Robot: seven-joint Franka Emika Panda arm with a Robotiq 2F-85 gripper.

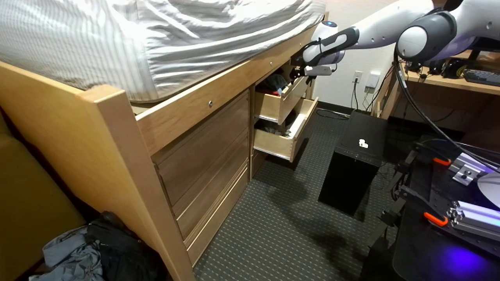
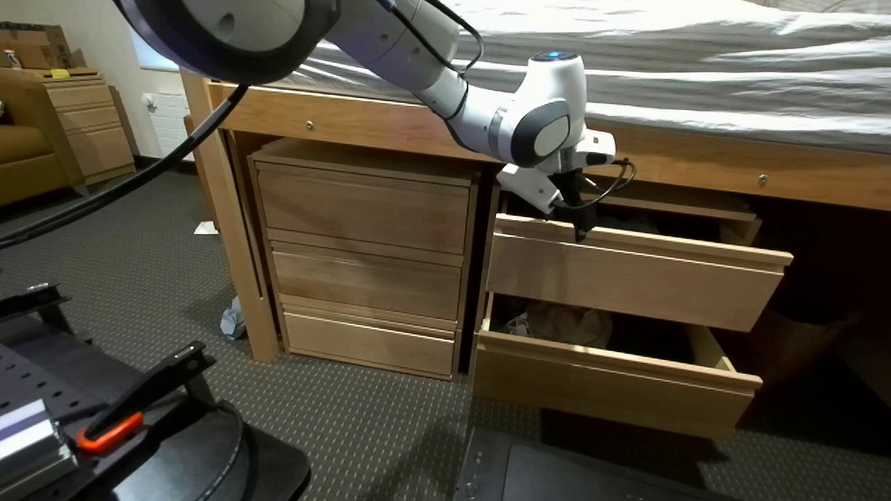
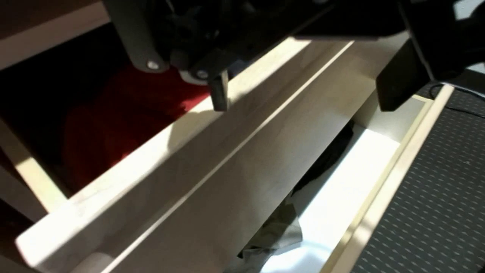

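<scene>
The upper drawer stands partly pulled out beneath the bed, with dark and red cloth inside. Below it, the lower drawer sticks out farther. My gripper is open at the upper drawer's front panel. In the wrist view, one finger overlaps the panel's top edge and the other is out in front of it. Whether either touches the wood cannot be told. Exterior view 2 puts the gripper near the left part of that top edge.
Just above the drawers runs the wooden bed rail. A black computer case stands on the carpet in front of them, and a black table holds clamps and metal profiles. Carpet lies clear beside the closed drawers.
</scene>
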